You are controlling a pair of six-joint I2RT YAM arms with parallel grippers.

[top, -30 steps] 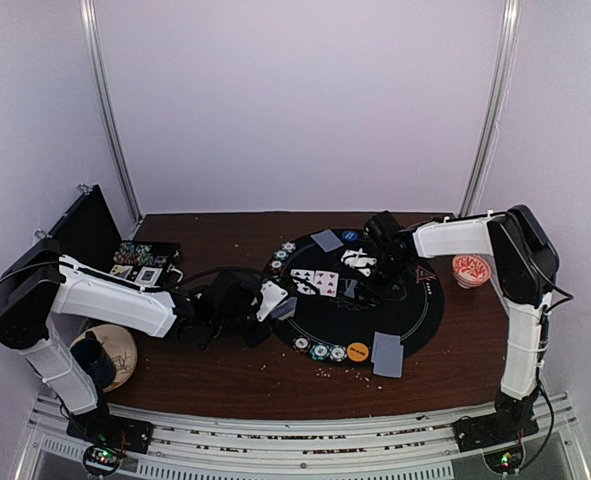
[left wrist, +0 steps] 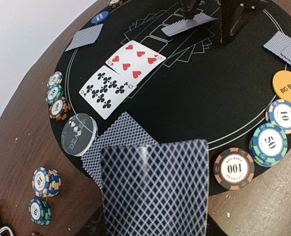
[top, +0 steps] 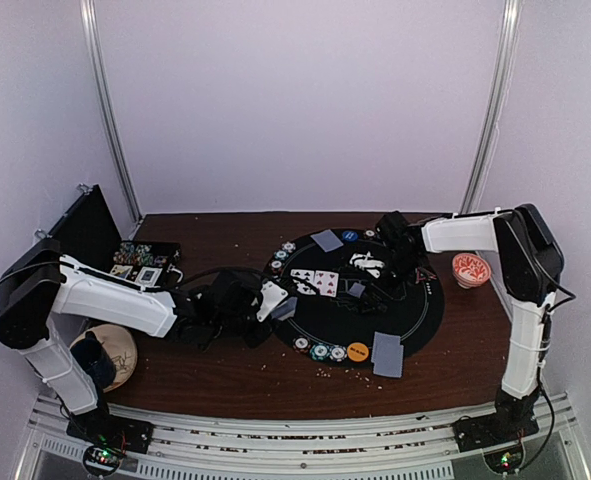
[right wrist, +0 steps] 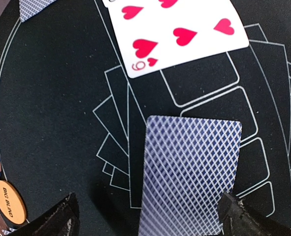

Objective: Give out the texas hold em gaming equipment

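Note:
My left gripper (top: 265, 320) is shut on a deck of blue-backed cards (left wrist: 154, 187) above the mat's left part, near a face-down card (left wrist: 120, 129) and the dealer button (left wrist: 79, 135). Two face-up cards, a club card (left wrist: 106, 93) and six of hearts (left wrist: 135, 61), lie mid-mat. My right gripper is open over a face-down card right of the six of hearts; in the left wrist view that card (left wrist: 184, 24) looks tilted.
Chip stacks and an orange big blind disc (top: 357, 352) line the mat's (top: 395, 310) front edge, beside two face-down cards (top: 387, 355). A case (top: 90, 220) stands left, a red bowl (top: 471, 268) right.
My right arm has shifted slightly to the right over the mat since about a second ago. The left arm has stayed in place.

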